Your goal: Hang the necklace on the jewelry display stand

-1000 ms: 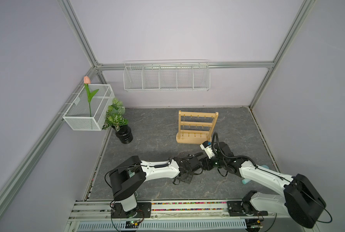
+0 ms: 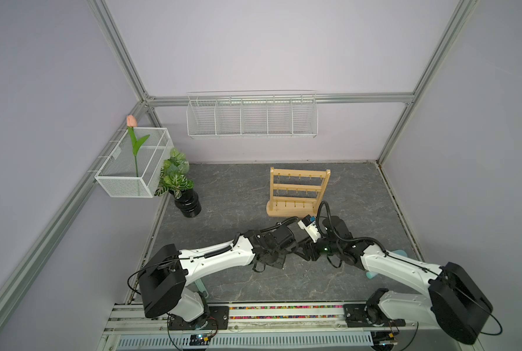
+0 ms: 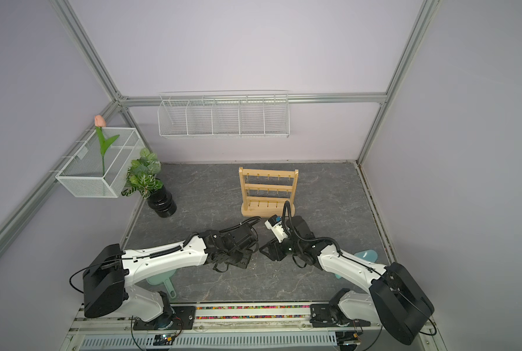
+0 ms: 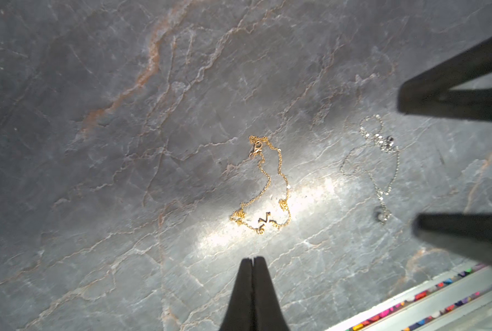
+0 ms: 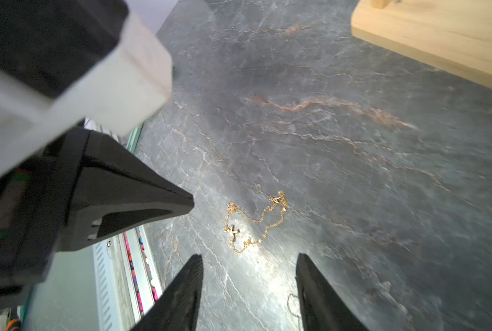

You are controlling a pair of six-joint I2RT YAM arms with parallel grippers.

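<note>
A gold necklace (image 4: 282,171) with a small pendant lies in a loose loop on the grey marbled table. In the left wrist view my left gripper is shut with nothing between its fingers; the chain lies apart, beyond its tips. A thinner silver necklace (image 4: 395,165) rests to the right, near my right gripper's fingers. My right gripper stands open and empty in the right wrist view, the gold chain lying beyond the gap. The wooden jewelry stand (image 2: 296,187), with rows of small hooks, is upright behind both arms.
At the left stand a black-potted plant (image 2: 187,203) and a white mesh basket (image 2: 126,187) holding a tulip. A wire rack (image 2: 252,135) hangs on the back wall. Teal items (image 3: 366,255) lie near both arm bases. Both grippers are close together.
My left arm has drawn back to the left, away from the right gripper. The right arm has shifted only slightly left. The stand has not moved.
</note>
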